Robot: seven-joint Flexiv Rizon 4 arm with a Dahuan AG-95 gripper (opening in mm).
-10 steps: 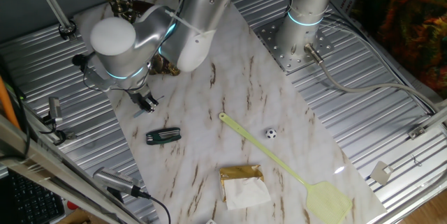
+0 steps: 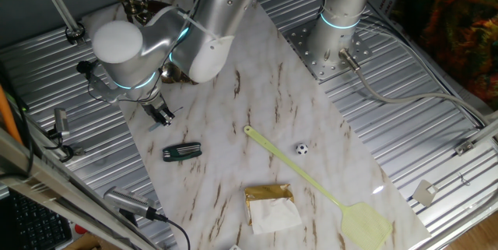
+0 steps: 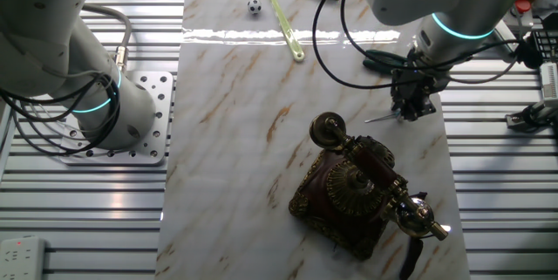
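Observation:
Near the table's left edge my gripper (image 2: 162,117) points down, its dark fingers low over the marble surface. A thin metal rod (image 3: 381,119), perhaps a hex key, shows at the fingertips in exterior view 2. Whether it lies between the fingers or on the table under them, I cannot tell. A dark green holder with several metal keys (image 2: 182,152) lies a short way in front of the gripper. In exterior view 2 this holder (image 3: 384,62) is partly behind the gripper and cables.
An ornate old-style telephone (image 3: 349,184) stands close to the gripper. A yellow-green fly swatter (image 2: 292,166), a small soccer ball (image 2: 302,149) and a gold-and-white packet (image 2: 272,209) lie farther off. The table's middle is mostly clear.
The arm's wrist has shifted slightly left in exterior view 1, while the fingers stay at nearly the same spot. The objects on the table have not moved.

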